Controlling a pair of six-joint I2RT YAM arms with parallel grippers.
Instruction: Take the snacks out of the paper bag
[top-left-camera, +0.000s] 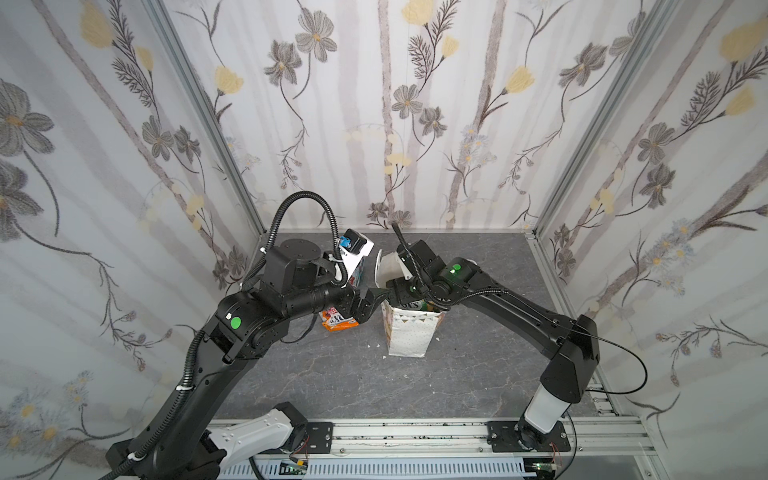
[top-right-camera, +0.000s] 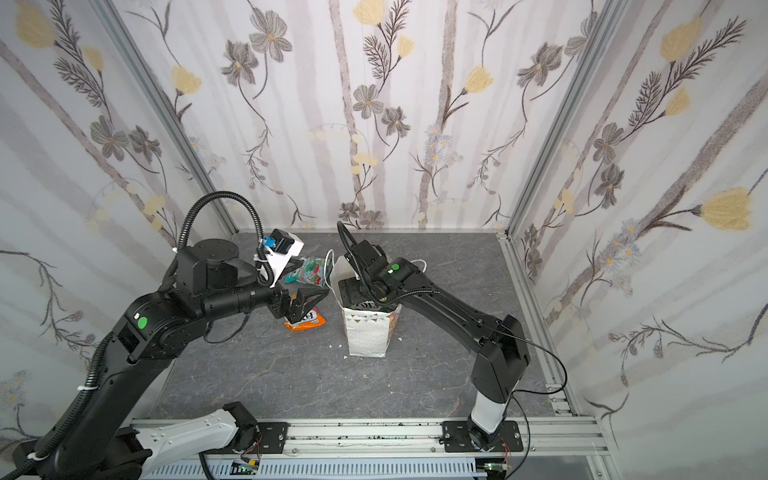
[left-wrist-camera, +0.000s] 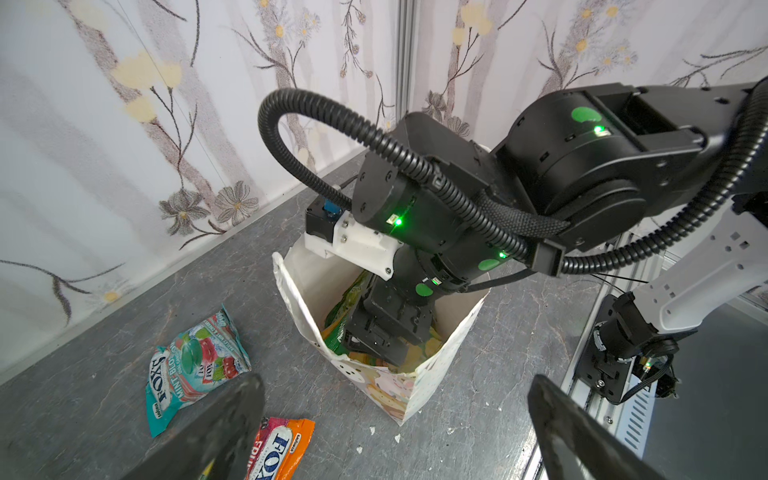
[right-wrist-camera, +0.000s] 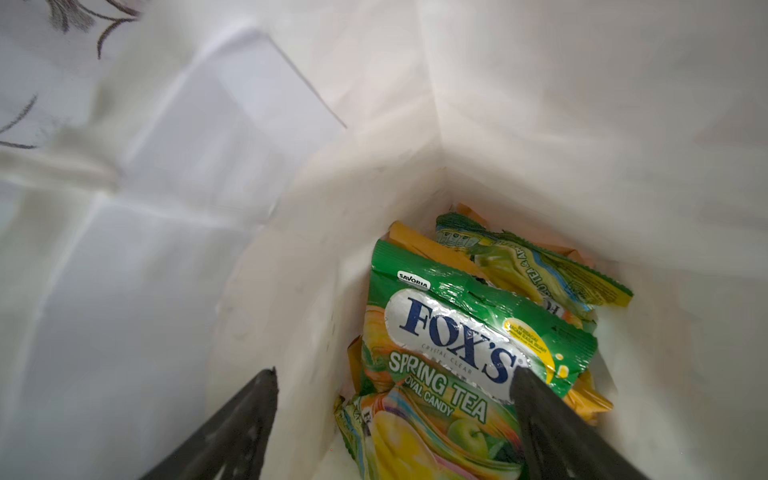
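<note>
A white paper bag (top-left-camera: 412, 336) stands upright at the table's middle. My right gripper reaches down inside it with fingers apart, around the top of a green Fox's Spring Tea packet (right-wrist-camera: 452, 340); I cannot tell whether they touch it. More green and yellow packets (right-wrist-camera: 512, 260) lie beneath. My left gripper is open just left of the bag, above the table, with nothing between its fingers. A teal packet (left-wrist-camera: 196, 364) and an orange packet (left-wrist-camera: 276, 448) lie on the table left of the bag.
Bare grey table (top-left-camera: 488, 368) surrounds the bag, with free room to the right and in front. The floral wall stands close behind it. Both arms crowd the space over the bag and the left packets.
</note>
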